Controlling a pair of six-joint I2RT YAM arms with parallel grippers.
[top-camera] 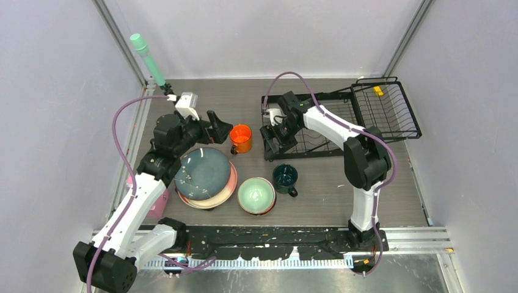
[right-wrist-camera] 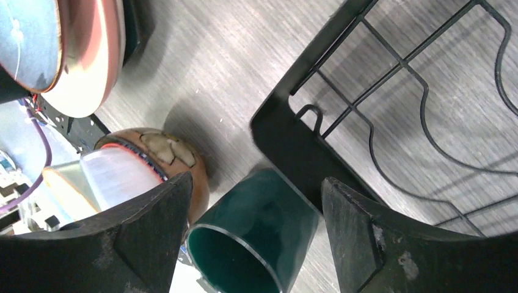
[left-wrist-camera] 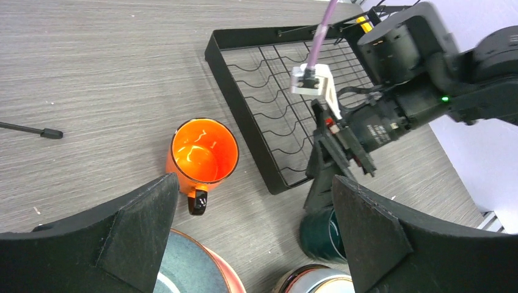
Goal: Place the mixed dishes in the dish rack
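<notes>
My left gripper [top-camera: 218, 128] stands open beside the orange mug [top-camera: 242, 138], nothing between its fingers. My right gripper [top-camera: 272, 148] is over the front-left corner of the black dish rack [top-camera: 333, 152], its fingers apart and empty. Below it the dark green mug [top-camera: 284, 177] stands on the table, seen from above between and beyond the fingertips in the right wrist view [right-wrist-camera: 256, 232]. Left of that mug sit stacked bowls with a pale green one [top-camera: 256, 194] on top. A blue-grey plate [top-camera: 201, 174] lies on pink and cream plates.
The rack's right section [top-camera: 403, 131] holds a small yellow item [top-camera: 378, 91]. A pink object [top-camera: 157, 202] is partly hidden by my left arm. Bare table shows at the back left and right of the green mug.
</notes>
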